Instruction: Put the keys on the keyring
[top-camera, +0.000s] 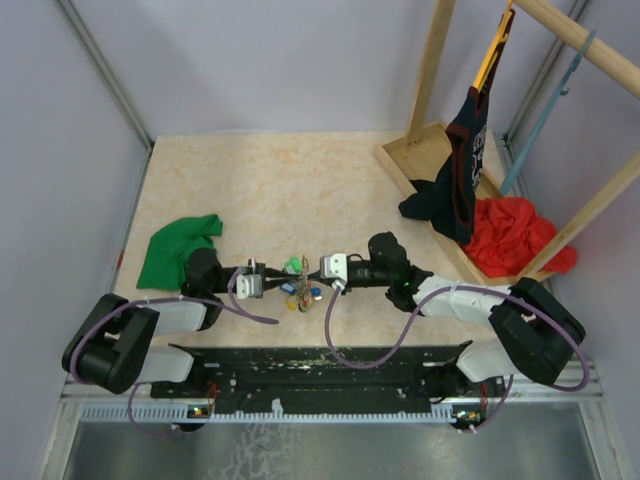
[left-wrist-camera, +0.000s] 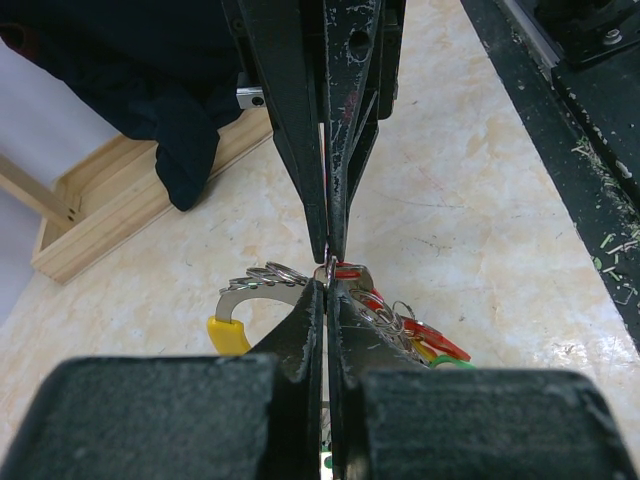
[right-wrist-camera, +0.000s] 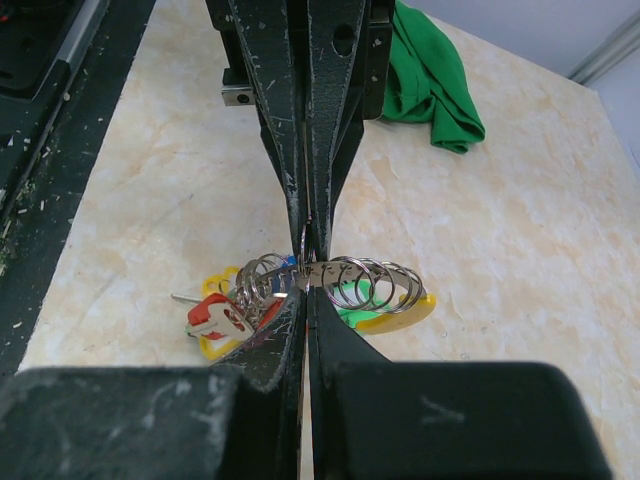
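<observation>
Both grippers meet over the keyring bunch (top-camera: 305, 295) at the table's middle, tips nearly touching. My left gripper is shut at the metal rings, with keys capped yellow (left-wrist-camera: 228, 335), red and green hanging around it. My right gripper is also shut at the metal piece carrying several split rings (right-wrist-camera: 375, 285); coloured keys (right-wrist-camera: 215, 325) sit below and behind. Whether thin metal is held between either pair of fingertips is hard to tell, as the tips overlap the rings and each other.
A green cloth (top-camera: 170, 255) lies at the left. At the right stands a wooden tray (top-camera: 430, 150) with a red cloth (top-camera: 515, 235) and dark fabric hanging over it. The back middle of the table is clear; a dark strip runs along the front edge.
</observation>
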